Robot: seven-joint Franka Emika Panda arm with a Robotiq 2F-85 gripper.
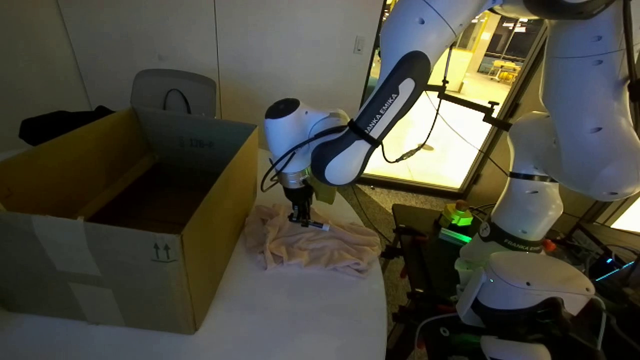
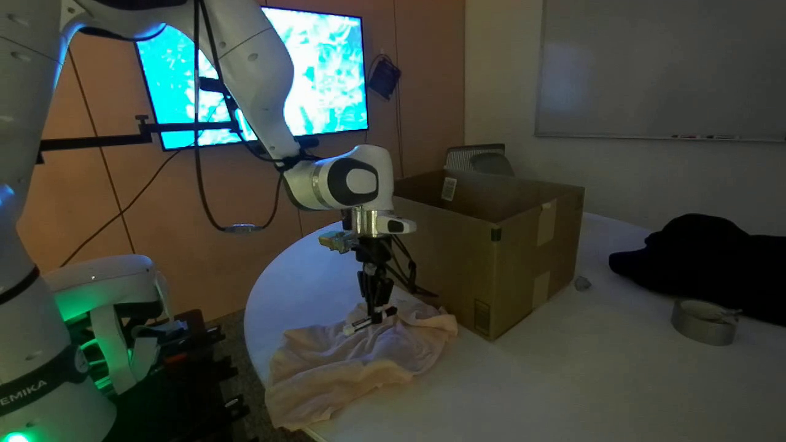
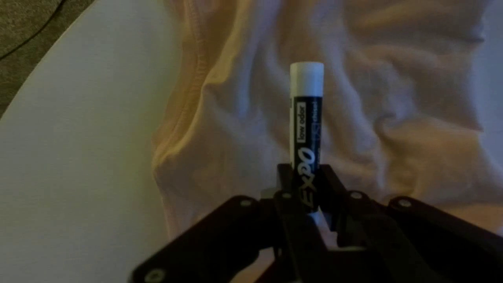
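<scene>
A black Expo marker (image 3: 307, 127) with a white end is pinched between the black fingers in the wrist view. My gripper (image 1: 301, 222) is shut on it, and the marker lies level across the fingertips. Directly beneath spreads a crumpled pale pink cloth (image 1: 315, 246), on the white table near its rounded edge. From the other side, the gripper (image 2: 377, 318) and marker (image 2: 359, 325) appear over the cloth (image 2: 354, 361). Whether the marker touches the cloth or hangs just above it, I cannot tell.
A large open cardboard box (image 1: 222, 198) stands close beside the cloth, its walls taller than the gripper's present height. A roll of tape (image 2: 704, 321) and a black garment (image 2: 707, 258) lie farther off. The table's front (image 1: 300, 312) is bare.
</scene>
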